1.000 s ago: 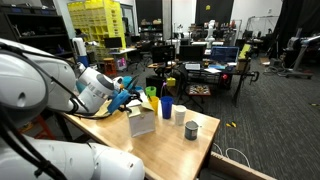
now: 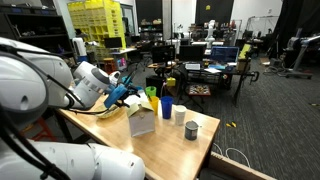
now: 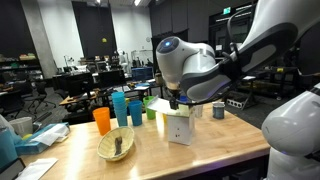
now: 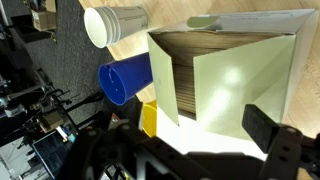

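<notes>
An upright pale carton point(image 2: 141, 123) stands on the wooden table, its top flaps spread apart. In the wrist view its dark inside shows between a narrow flap point(image 4: 163, 80) and a wide greenish-white flap point(image 4: 240, 85). My gripper is over the carton's near side. Its dark fingers point(image 4: 263, 128) are far apart, with the wide flap's lower part seen between them but no grip on it visible. From the second exterior view, the carton point(image 3: 180, 130) is just under the gripper; the fingertips are too small to make out there.
Close to the carton are a blue cup point(image 4: 124, 79), a white cup point(image 4: 101, 26) and a yellow cup point(image 4: 149, 119). A wicker basket point(image 3: 116, 144) and an orange cup point(image 3: 102, 121) stand to one side. A grey mug point(image 2: 191, 130) is farther right; the table's front right is bare.
The arm and gripper have shifted slightly over the carton. The carton stays in about the same place, and the cups have not moved.
</notes>
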